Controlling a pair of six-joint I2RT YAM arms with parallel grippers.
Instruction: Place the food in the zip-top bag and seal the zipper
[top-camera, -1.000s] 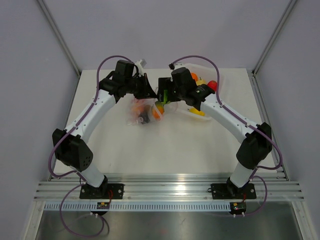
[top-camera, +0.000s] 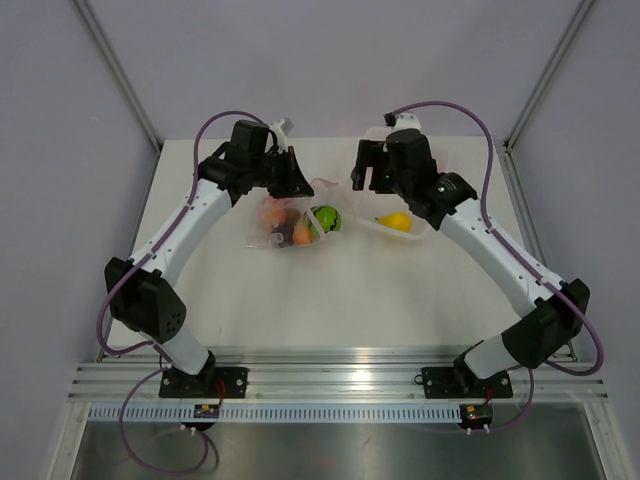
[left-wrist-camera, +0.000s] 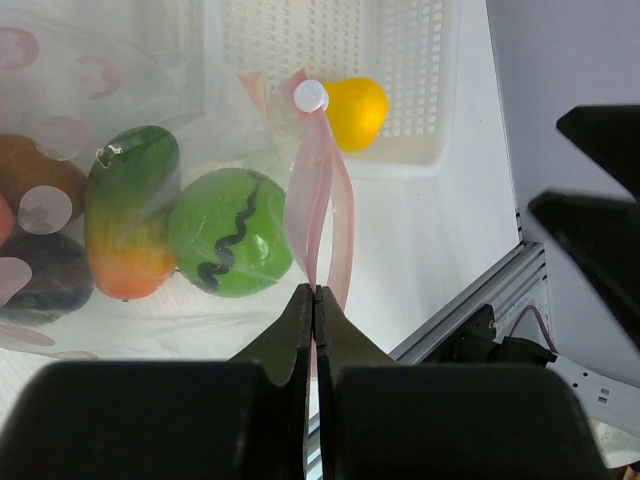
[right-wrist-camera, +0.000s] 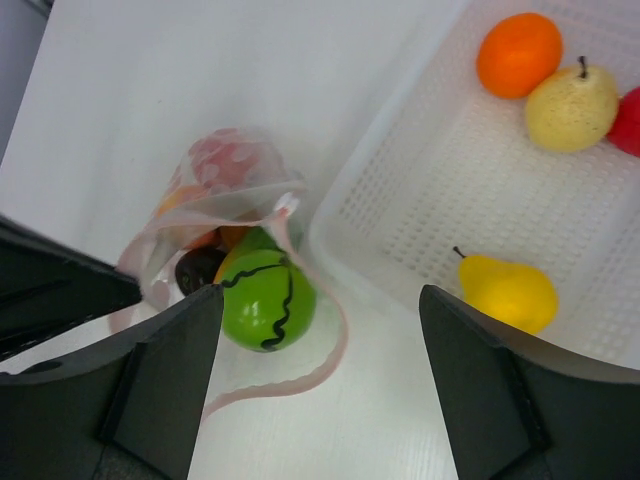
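Observation:
The clear zip top bag (top-camera: 262, 236) lies mid-table, its mouth standing open toward the right. In the left wrist view its pink edge (left-wrist-camera: 340, 215) runs down between the tips of my left gripper, shut on it. Inside the bag are a green watermelon (left-wrist-camera: 228, 232), a mango (left-wrist-camera: 130, 215) and several other dark and orange pieces. My right gripper is open with nothing between its fingers, right of the bag mouth and above the basket's near side. A yellow pear (right-wrist-camera: 508, 292) lies in the basket close to the right finger.
The white basket (right-wrist-camera: 350, 205) stands just right of the bag. It also holds an orange (right-wrist-camera: 519, 55), a pale yellow pear (right-wrist-camera: 571, 109) and a red fruit (right-wrist-camera: 628, 124). The table's front is clear.
The watermelon has left my right gripper and rests in the bag. The right gripper has opened and moved right, over the basket. My left arm has held still.

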